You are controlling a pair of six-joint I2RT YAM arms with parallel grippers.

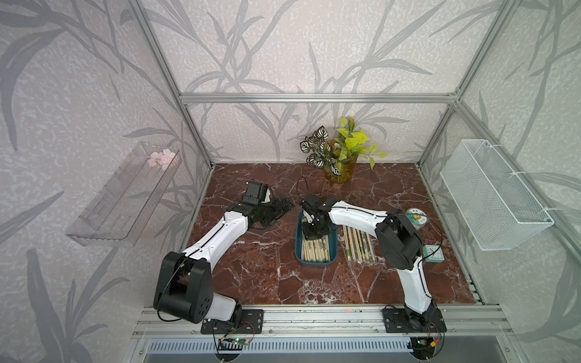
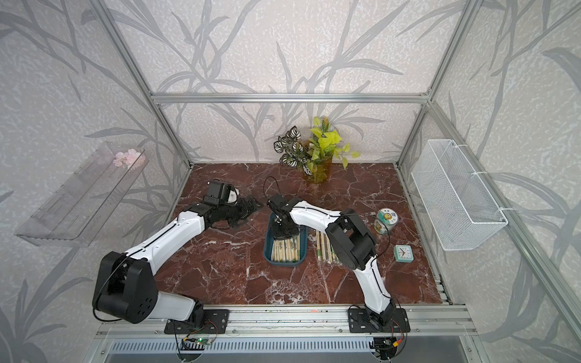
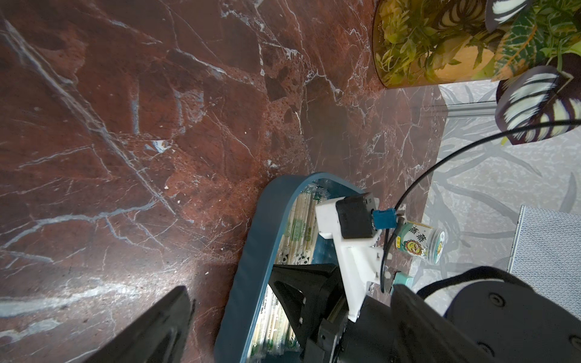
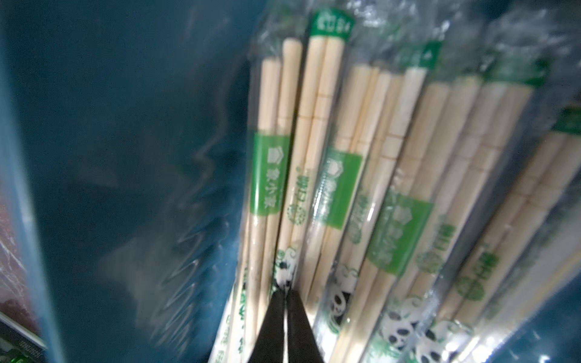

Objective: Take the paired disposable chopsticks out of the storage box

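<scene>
A blue storage box [image 1: 298, 254] holds several wrapped pairs of disposable chopsticks [image 4: 322, 181] with green labels. My right gripper is down inside the box, shut, its tips on or just over the chopsticks; whether anything thin is between them I cannot tell. More wrapped chopsticks [image 1: 357, 243] lie on the table right of the box, partly under my right arm. My left gripper [image 1: 284, 205] hangs just left of the box's back; in the left wrist view its two fingers show blurred and wide apart, open with nothing between them.
A potted plant [image 1: 340, 169] stands at the back. A round tin [image 2: 386, 219] and a mint clock [image 2: 403, 253] sit at the right. A clear tray [image 1: 121, 205] and a white mesh basket [image 2: 454, 217] are on the side walls. The table's left part is clear.
</scene>
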